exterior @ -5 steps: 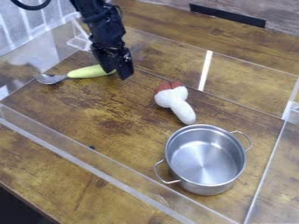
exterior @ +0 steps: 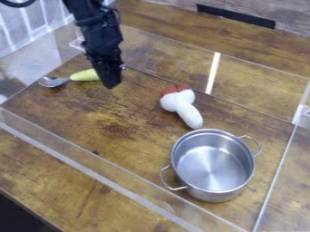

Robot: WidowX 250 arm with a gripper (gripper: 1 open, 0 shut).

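My black gripper (exterior: 111, 76) is at the upper left, hanging just above the right part of a pale yellow-green elongated object (exterior: 85, 75) and partly covering it. The fingers look shut, with nothing visible between them. A silver spoon (exterior: 54, 82) lies at the left end of that object. A white object with a red top (exterior: 182, 106) lies on the wooden table to the right of the gripper. A steel pot (exterior: 213, 165) with two handles stands at the lower right.
The wooden table (exterior: 103, 131) is clear in the middle and lower left. Clear transparent edges border the area on several sides, with a white strip (exterior: 213, 72) at the upper right.
The gripper has moved slightly left from over the table right of the yellow-green object. The objects on the table look unmoved.
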